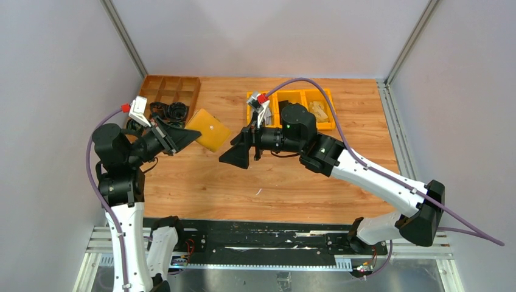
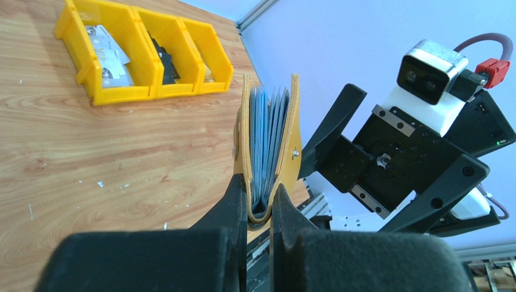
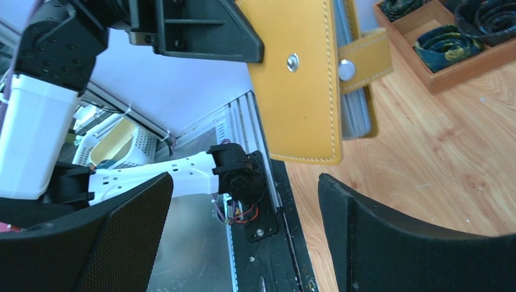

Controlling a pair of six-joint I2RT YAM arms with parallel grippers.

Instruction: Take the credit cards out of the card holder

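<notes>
A yellow-tan leather card holder point(image 1: 209, 129) hangs above the table at left of centre, with my left gripper point(image 1: 196, 135) shut on its spine side. In the left wrist view the holder point(image 2: 292, 146) is edge-on, its covers apart and several bluish clear sleeves point(image 2: 263, 134) fanned between them. Whether cards sit in those sleeves, I cannot tell. My right gripper point(image 1: 233, 152) stands open just right of the holder, nothing between its fingers. The right wrist view shows a strap with a snap button point(image 3: 369, 61) sticking out from the holder's edge.
A yellow bin point(image 1: 329, 126) with compartments stands at the back; its left compartment holds flat pale cards point(image 2: 111, 58). At the back left is a wooden divided tray point(image 1: 193, 88) with dark coiled things point(image 1: 177, 111). The table's front middle is clear apart from small scraps.
</notes>
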